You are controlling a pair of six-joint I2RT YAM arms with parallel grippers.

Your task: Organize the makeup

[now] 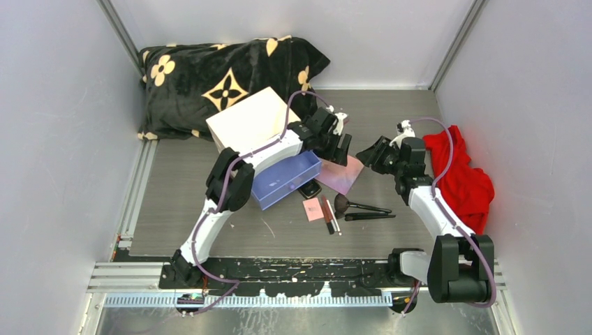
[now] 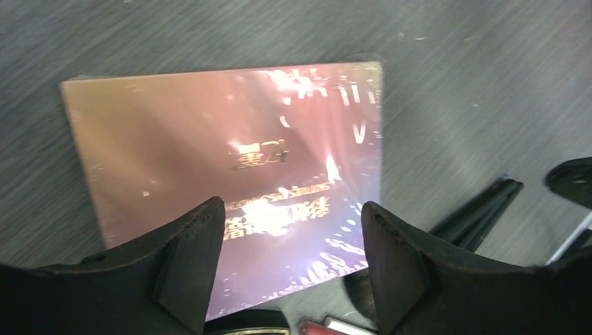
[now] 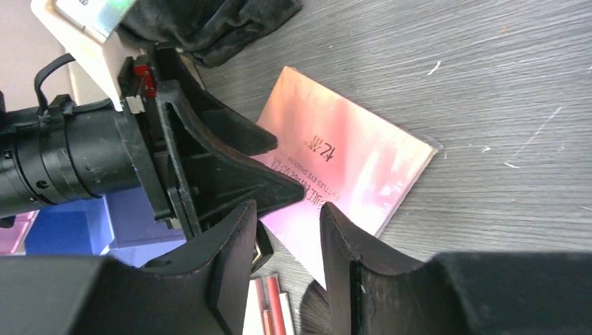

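A flat, glossy pink-purple palette box (image 2: 300, 181) lies on the table, under both grippers in the top view. My left gripper is open above it, its fingers (image 2: 188, 258) apart with the palette, the black compact and pencil ends showing beyond. My right gripper also stands open, to the right of the palette in the top view, with nothing between its fingers. A blue drawer (image 1: 286, 174) is pulled out, partly covered by the left arm. In front lie a black compact (image 1: 309, 189), a small pink square (image 1: 314, 209), slim pencils (image 1: 328, 215) and dark brushes (image 1: 370, 216).
Behind the left arm stands a cream box (image 1: 253, 118), against a black patterned pillow (image 1: 227, 84). A red cloth (image 1: 461, 174) lies along the right wall. The table (image 1: 181, 202) left of the drawer is bare.
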